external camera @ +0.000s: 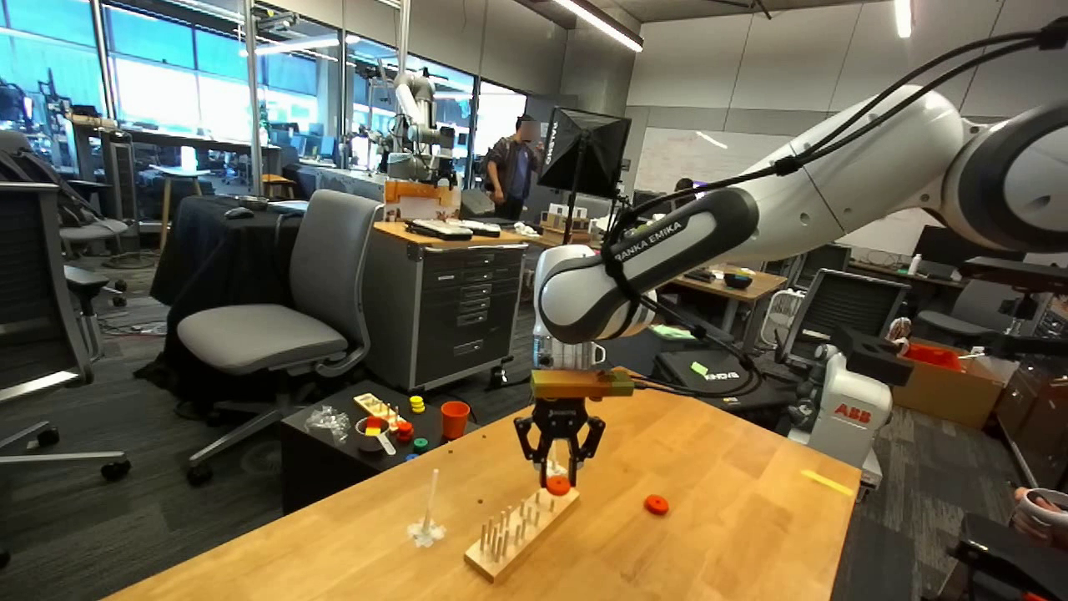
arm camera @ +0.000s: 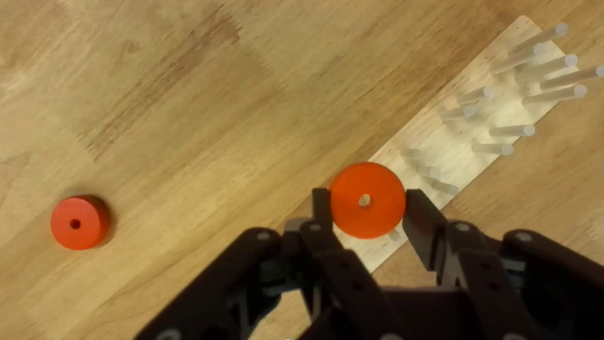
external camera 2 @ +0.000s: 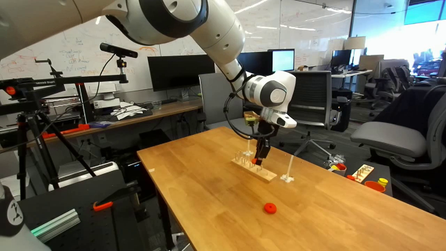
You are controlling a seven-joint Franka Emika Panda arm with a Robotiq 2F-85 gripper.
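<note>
Between the fingers of my gripper is an orange-red ring [arm camera: 357,220] with a small centre hole; the fingers are shut on its sides. It sits over one end of the wooden peg board [arm camera: 380,252], covering part of it in the wrist view. Exterior view 1 shows the gripper [external camera: 558,481] pointing down at the board's far end, the ring [external camera: 557,486] at its fingertips. Whether the ring touches a peg or the board, I cannot tell. Several upright pegs [arm camera: 512,131] stand bare along the board. A second red ring [arm camera: 79,223] lies flat on the table, apart from the board.
A white stick on a taped base [external camera: 428,521] rises from the table beside the board, and another stick [external camera 2: 248,146] stands behind it in exterior view 2. A side table holds an orange cup [external camera: 455,419] and loose pieces. Bare tabletop [external camera 2: 200,184] surrounds the board.
</note>
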